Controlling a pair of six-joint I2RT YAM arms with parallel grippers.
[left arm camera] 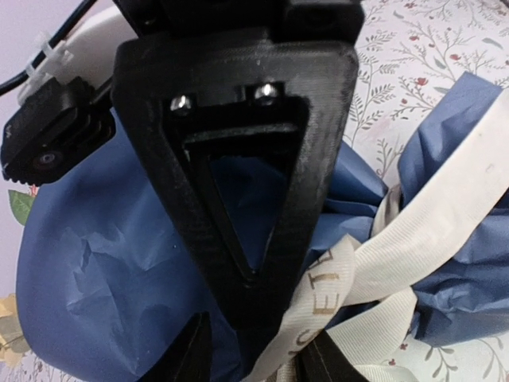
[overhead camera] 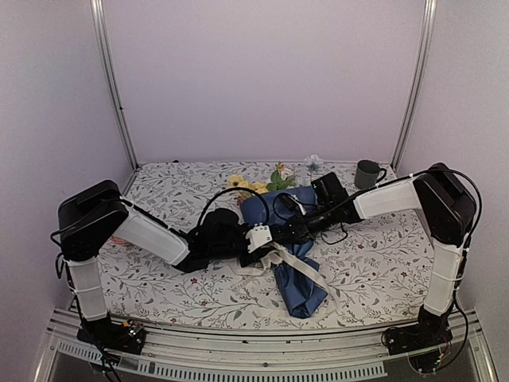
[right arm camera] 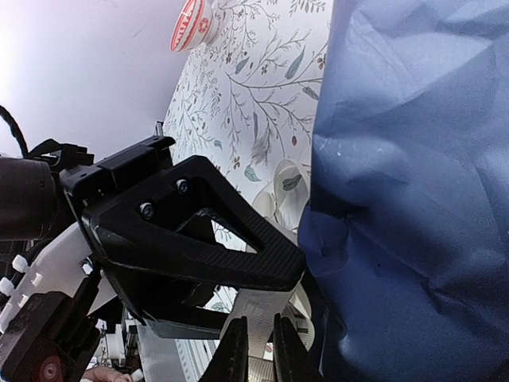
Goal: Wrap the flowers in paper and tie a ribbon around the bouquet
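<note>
The bouquet's blue wrapping [overhead camera: 301, 290] lies across the table, gathered at a narrow waist. A cream ribbon [left arm camera: 429, 247] goes around that waist, its tails [overhead camera: 310, 270] spread over the lower wrap. Close together at the waist are my left gripper [overhead camera: 266, 248] and right gripper [overhead camera: 293, 232]. In the left wrist view, the left fingers [left arm camera: 191, 354] stand part open, with the right gripper's tip and lettered ribbon [left arm camera: 322, 290] between or just beyond them. Ribbon [right arm camera: 258, 318] passes by the left gripper in the right wrist view, behind the right fingers [right arm camera: 232, 350], which show a narrow gap. Exact ribbon contact is hidden.
Yellow flowers [overhead camera: 238, 183] and a pale flower [overhead camera: 313, 162] show at the wrap's top. A dark mug [overhead camera: 368, 173] stands at the back right. A red-and-white container [right arm camera: 189, 22] is at the left. The front table is clear except for the lower wrap and ribbon tails.
</note>
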